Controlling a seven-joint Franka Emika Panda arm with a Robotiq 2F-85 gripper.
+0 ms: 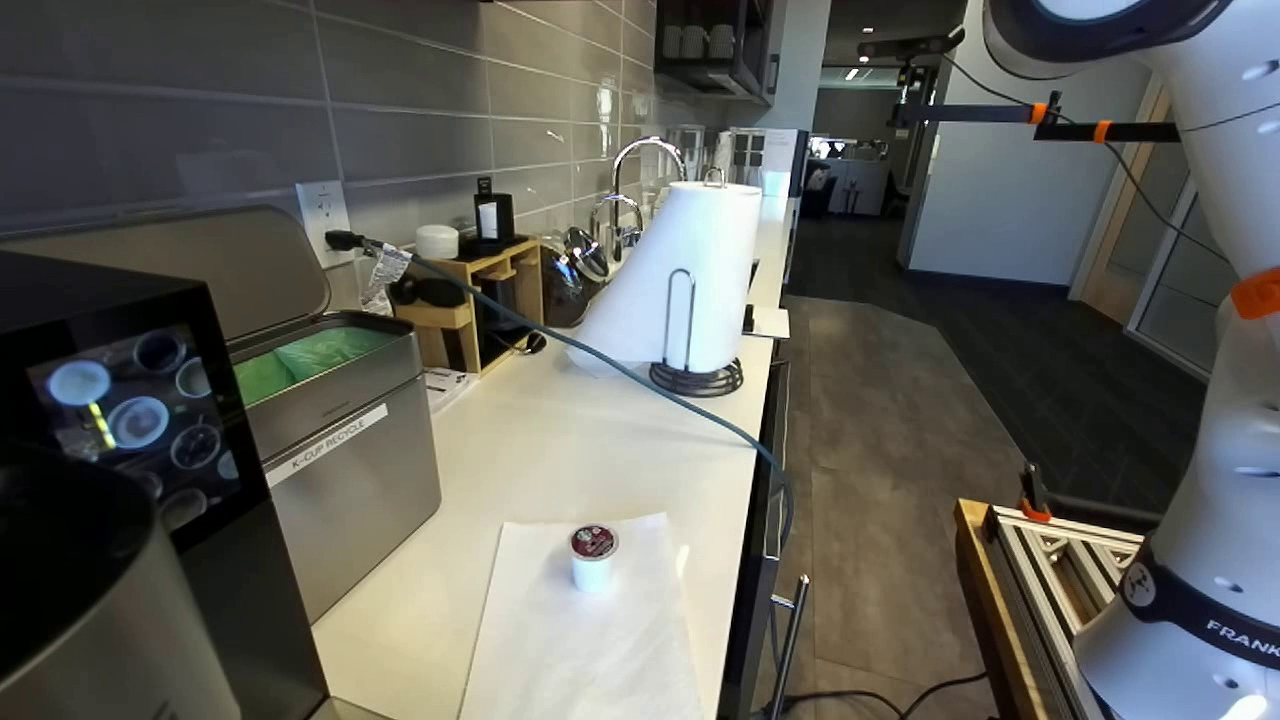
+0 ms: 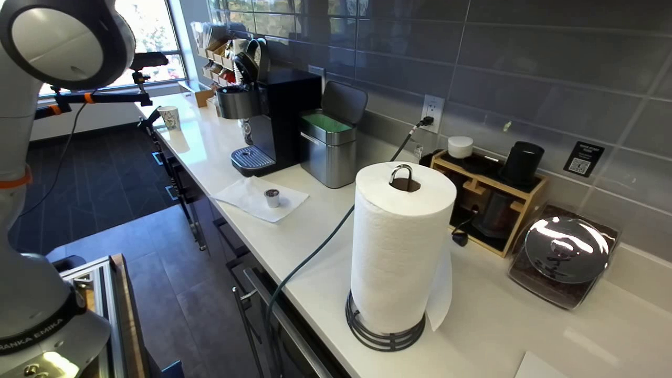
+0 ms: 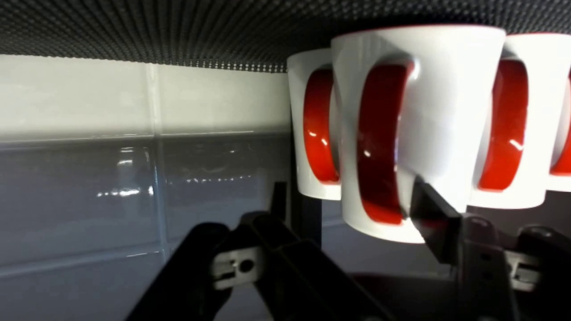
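Note:
In the wrist view, a white mug (image 3: 444, 107) with a red handle (image 3: 377, 144) is close in front of my gripper. The mug's red-edged rim lies against a black mesh surface (image 3: 160, 29) along the top of the view. My fingers are apart: the left one stands left of the mug, while the right one (image 3: 436, 222) overlaps the mug's wall near its narrower end. The handle lies across the space between them; whether either finger touches the mug I cannot tell. Both exterior views leave the gripper out of frame.
More mugs crowd both sides, one at left (image 3: 310, 117) and others at right (image 3: 527, 123). Tiled wall (image 3: 80, 187) fills the left. Below, the counter holds a coffee pod (image 2: 272, 198), paper towel roll (image 2: 403, 252) and K-cup bin (image 1: 360, 444); a cable (image 1: 672, 396) crosses it.

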